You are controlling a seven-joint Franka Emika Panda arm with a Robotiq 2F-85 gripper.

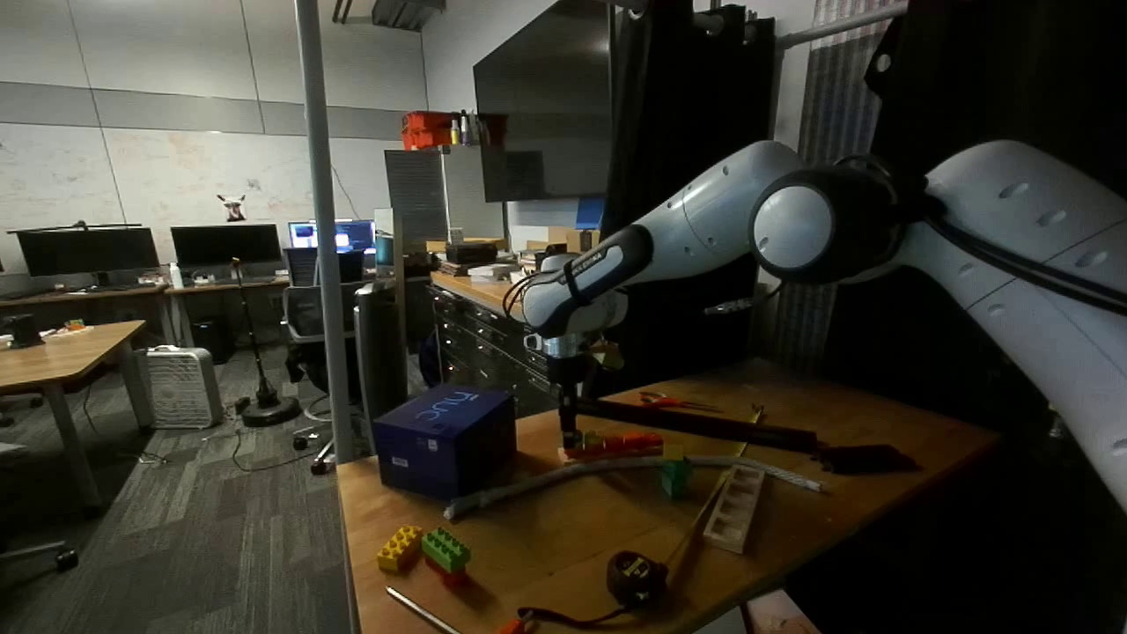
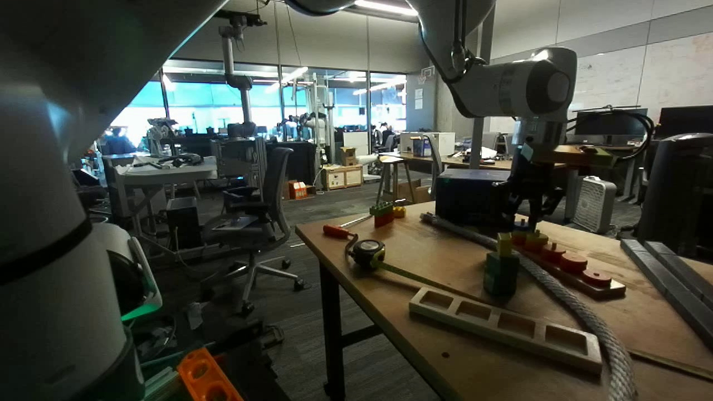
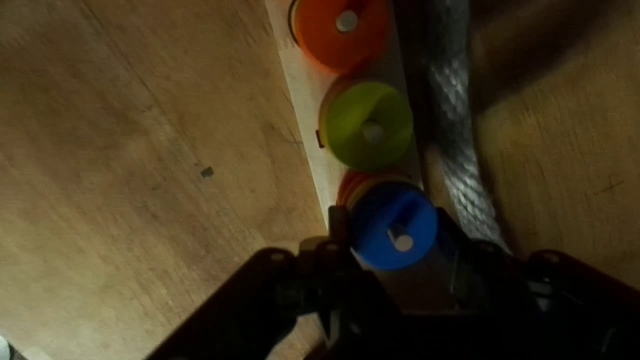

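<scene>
In the wrist view a blue disc sits around a peg at one end of a pale wooden peg board. My gripper is shut on this disc, a dark finger against its side. Red-orange material shows beneath the blue disc. Beside it on the board stand a yellow-green disc and an orange disc, each around its own peg. Exterior view 2 shows more red discs toward the board's other end. There the gripper points down at the board.
A grey rope runs close along the board. The dark blue box stands near the gripper. Green and yellow blocks, a slotted wooden tray and a tape measure lie nearer the table's front. Dark bars lie behind the board.
</scene>
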